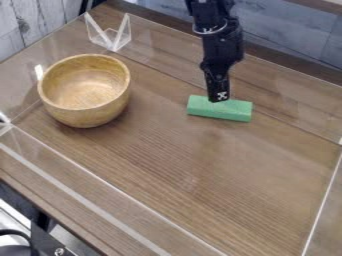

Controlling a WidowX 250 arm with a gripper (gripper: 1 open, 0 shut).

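Note:
A black robot gripper (218, 90) reaches down from the top centre, its tip just above and behind a green rectangular block (225, 111) lying flat on the wooden table. The gripper looks shut, with nothing seen between its fingers; whether it touches the block I cannot tell.
A large wooden bowl (84, 92) sits on the left. A clear V-shaped stand sits at the back left. The front and right of the table (214, 190) are clear.

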